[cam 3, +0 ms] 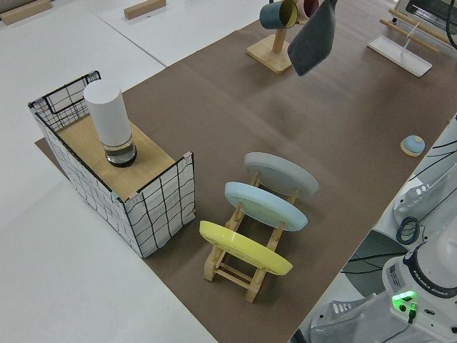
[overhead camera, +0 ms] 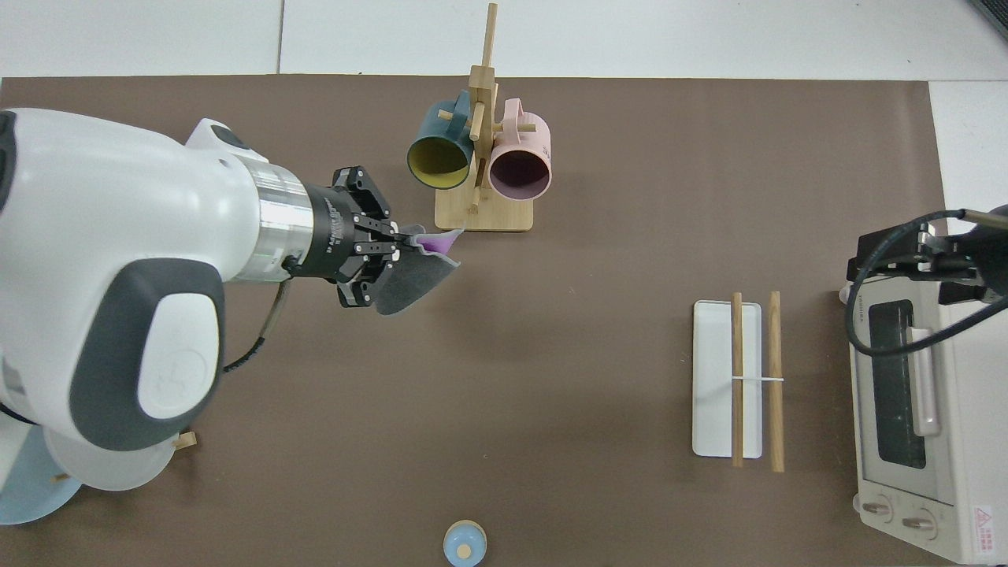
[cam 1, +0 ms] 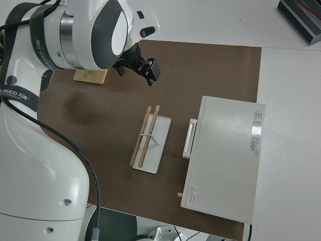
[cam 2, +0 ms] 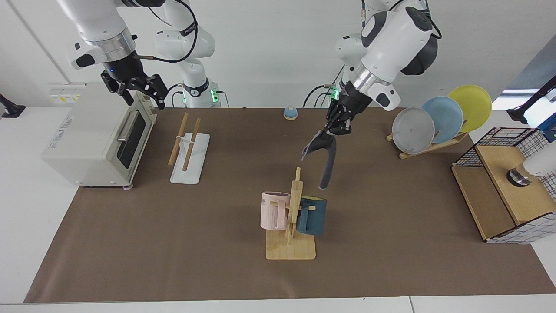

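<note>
One gripper, at the left of the top view point(overhead camera: 402, 247), is shut on a grey cloth with purple inside point(overhead camera: 411, 279), which hangs from it over the mat, just below and left of the wooden mug tree point(overhead camera: 501, 217) carrying a teal mug point(overhead camera: 430, 132) and a pink mug point(overhead camera: 529, 142). The other gripper point(cam 2: 149, 94) is above the white oven point(overhead camera: 983, 397); whether it is open or shut is unclear. A white rack with two wooden bars point(overhead camera: 709, 378) stands beside the oven.
A plate rack with grey, blue and yellow plates point(cam 3: 243, 250) stands near a wire-sided wooden shelf point(cam 2: 516, 203) bearing a white cylinder. A small blue round object point(overhead camera: 465, 548) lies at the near edge. The middle of the mat is clear.
</note>
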